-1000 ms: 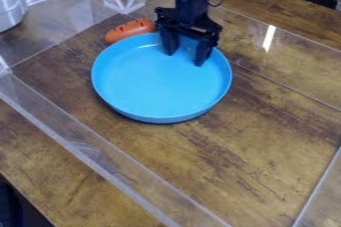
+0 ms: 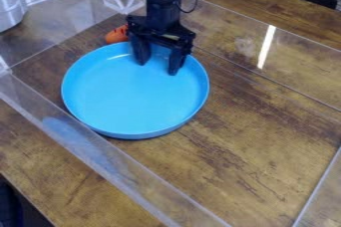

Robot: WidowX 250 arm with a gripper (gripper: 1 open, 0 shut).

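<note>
A blue round plate lies on the wooden board at the left of centre. My black gripper is at the plate's back rim, its fingers down over the rim; whether they are shut on it is hard to tell. An orange object, like a carrot or sausage, lies just behind the plate, left of the gripper, partly hidden.
Clear plastic walls edge the board at the left and front. The board's right half is bare wood. A dark edge runs along the back right.
The plate and my gripper have moved together toward the front left, away from the back of the board. More of the orange object is now covered.
</note>
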